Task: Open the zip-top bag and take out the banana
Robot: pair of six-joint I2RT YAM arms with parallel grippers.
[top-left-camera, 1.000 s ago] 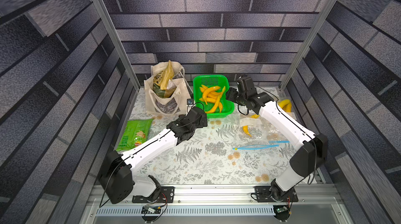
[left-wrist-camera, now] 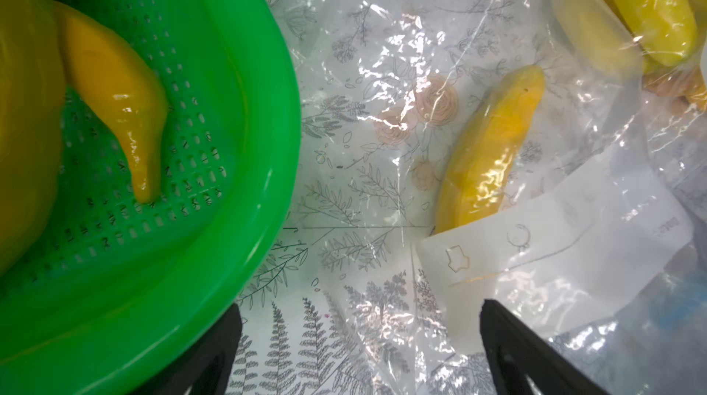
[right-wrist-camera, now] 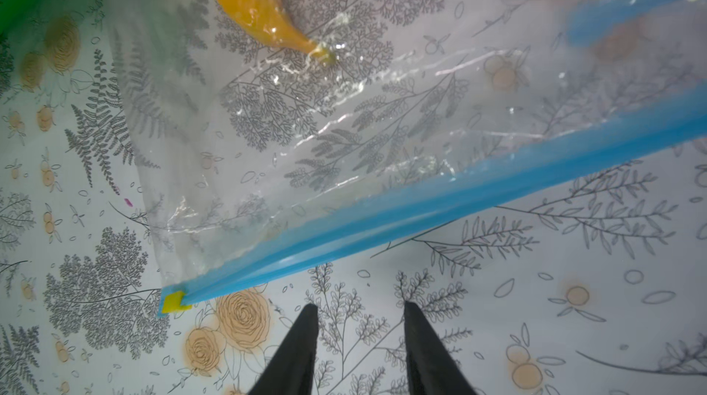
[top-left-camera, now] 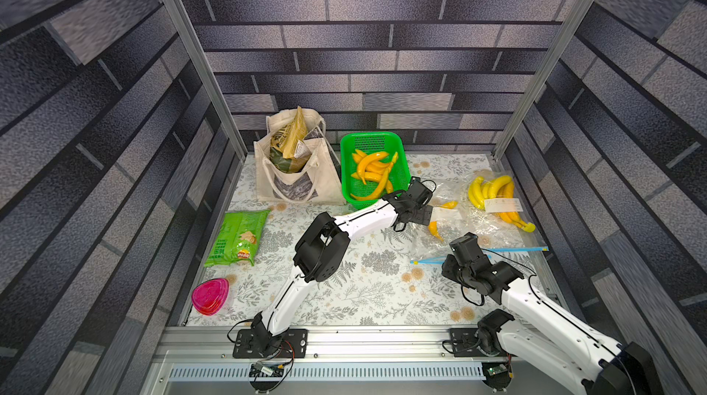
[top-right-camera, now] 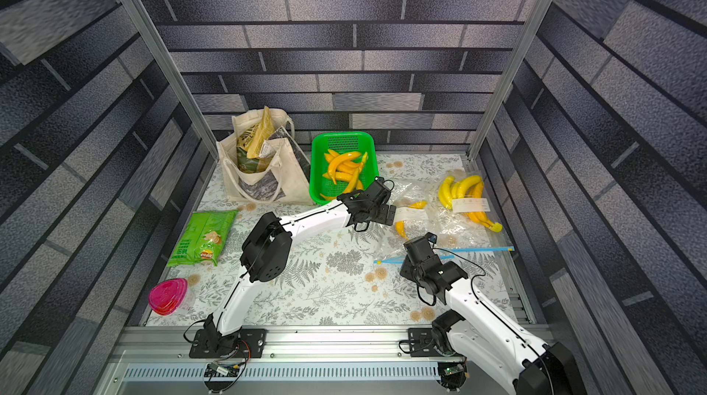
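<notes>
A clear bag (top-left-camera: 419,247) with a blue zip (right-wrist-camera: 353,236) lies flat on the table, holding a banana (left-wrist-camera: 482,155) partly covered by a white label (left-wrist-camera: 559,247). The yellow slider (right-wrist-camera: 175,302) sits at the zip's left end; the blue strips look slightly parted along the left half. My left gripper is open above the bag's left side, beside the green basket, with nothing between its fingers. In front of the zip hangs my right gripper, its fingers partly apart and only tablecloth showing between them.
A green basket (top-left-camera: 346,163) of bananas stands close to my left gripper. Another clear bag holds a banana bunch (top-left-camera: 489,192) at right. A tote bag (top-left-camera: 331,181), green packet (top-left-camera: 239,236) and pink container (top-left-camera: 210,296) stand left. The front-middle table is clear.
My left gripper has moved right, from before the basket to over the bag. My right gripper has come back from the basket's right side to the zip edge.
</notes>
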